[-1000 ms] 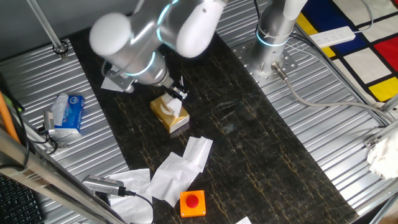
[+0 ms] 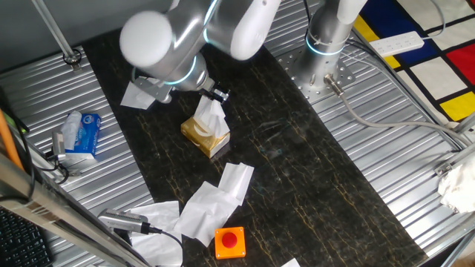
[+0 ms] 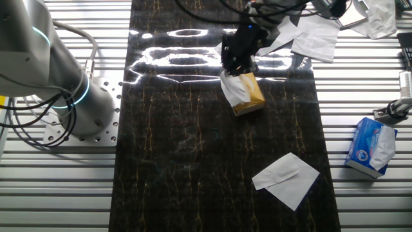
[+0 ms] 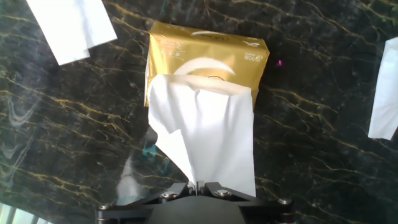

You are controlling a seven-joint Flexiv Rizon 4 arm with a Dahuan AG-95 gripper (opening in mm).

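Note:
A gold tissue pack (image 4: 205, 53) lies on the dark marbled table, and a white tissue (image 4: 211, 134) comes out of its slot. In the wrist view that tissue stretches from the pack down to my gripper, whose fingertips are shut on its edge. The upper end of the tissue (image 2: 211, 111) is drawn up to the fingers in exterior view 1, its lower end still at the gold pack (image 2: 205, 136). From the other side, exterior view 2 has my gripper (image 3: 237, 69) right above the pack (image 3: 250, 96); the fingertips there are dark and hard to make out.
Loose white tissues (image 2: 208, 211) lie toward the front, beside an orange box with a red button (image 2: 230, 242). Another sheet (image 3: 287, 180) rests on the dark table. A blue tissue pack (image 2: 83, 137) stands off to the left. The table's right side is clear.
My gripper was lower at the pack a second ago. It has since risen, drawing the tissue farther out. The pack has shifted slightly and turned a little.

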